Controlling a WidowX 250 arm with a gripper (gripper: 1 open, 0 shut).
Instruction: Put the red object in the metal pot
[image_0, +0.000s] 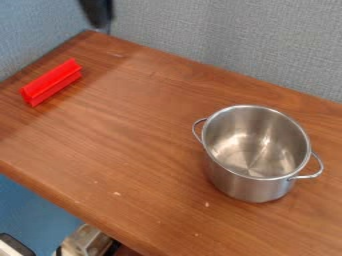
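Note:
The red object, a ridged oblong block, lies flat near the left edge of the wooden table, with nothing touching it. On the right stands the metal pot, upright and empty, its two loop handles sticking out at the sides. Only a dark blurred piece of my gripper shows at the top edge, above and to the right of the red object and clear of it. Blur and the frame's edge hide its fingers, so their state cannot be made out.
Bare wooden table stretches between the red object and the pot. Grey padded walls close off the back. A metal and white fixture sits at the bottom left, below the table's front edge.

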